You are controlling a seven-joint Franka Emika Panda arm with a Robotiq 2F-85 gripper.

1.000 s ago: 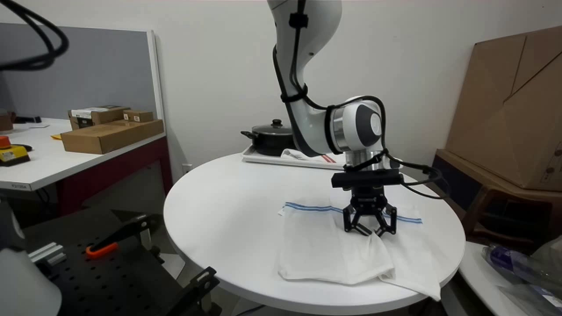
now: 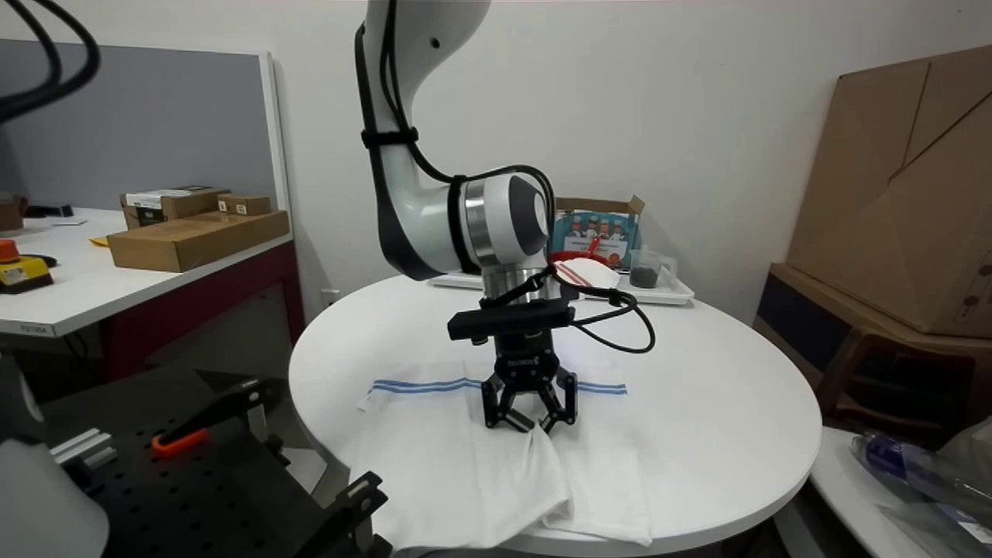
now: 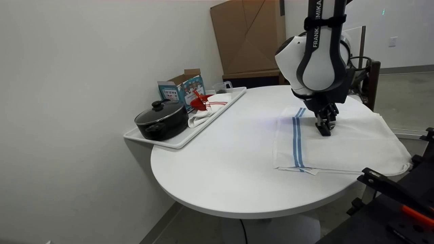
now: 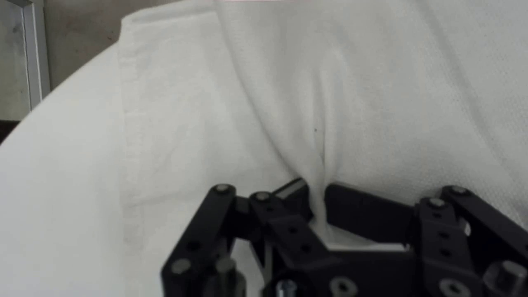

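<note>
A white towel (image 2: pixel 423 465) with blue stripes lies spread over the front of the round table, its near side reaching the table's edge. In exterior view 1 my gripper (image 2: pixel 532 427) is low over its middle. A ridge of the cloth (image 4: pixel 297 114) runs up between the fingertips in the wrist view, pinched there, so the gripper is shut on the towel. From the side, the gripper (image 3: pixel 326 130) sits right down at the cloth, near the blue stripes (image 3: pixel 298 138).
At the back of the round table (image 3: pixel 211 175) a white tray (image 3: pixel 179 142) holds a lidded black pot (image 3: pixel 162 120), a red bowl (image 3: pixel 198 103), a folded cloth, a box (image 3: pixel 191 87) and a clear cup. The table between tray and towel is bare.
My gripper has moved left and toward the front in exterior view 1, dragging the towel along. The towel's near side now reaches the table's front edge, and the right side of the table is clear.
</note>
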